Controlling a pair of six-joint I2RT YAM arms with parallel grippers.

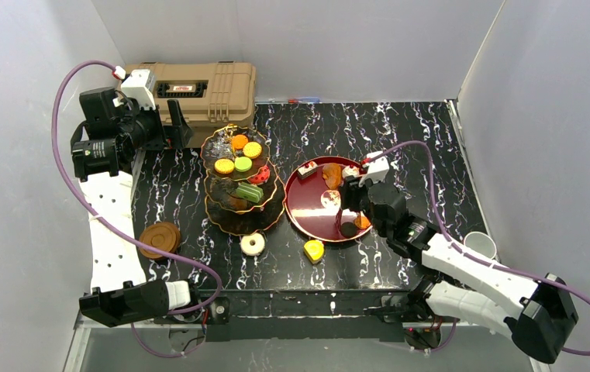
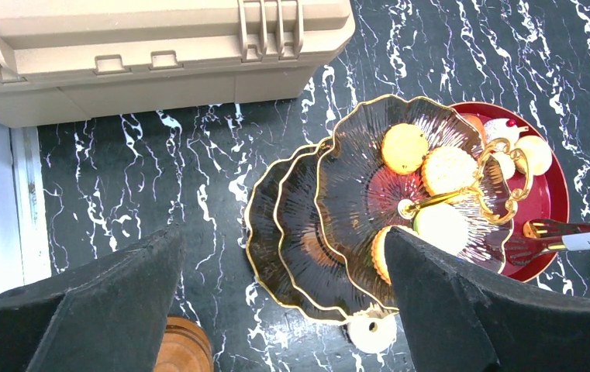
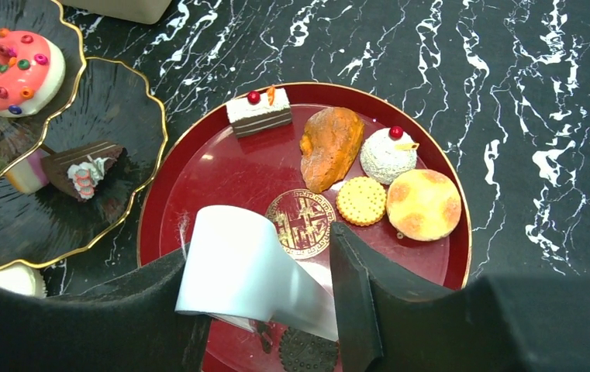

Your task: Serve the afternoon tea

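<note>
My right gripper is over the red tray with its fingers apart. A shiny tong-like utensil, with a white bent top, stands between its fingers. Its lower prongs point down to the tray beside a dark round biscuit. On the tray are a layered cake, a brown pastry, a white cherry-topped ball, a yellow biscuit and a bun. The three-tier stand carries biscuits and cakes. My left gripper hangs open and empty near the case.
A tan case stands at the back left. A brown wooden disc, a white ring and a yellow cake piece lie toward the front. A white cup stands at the right. The table behind the tray is clear.
</note>
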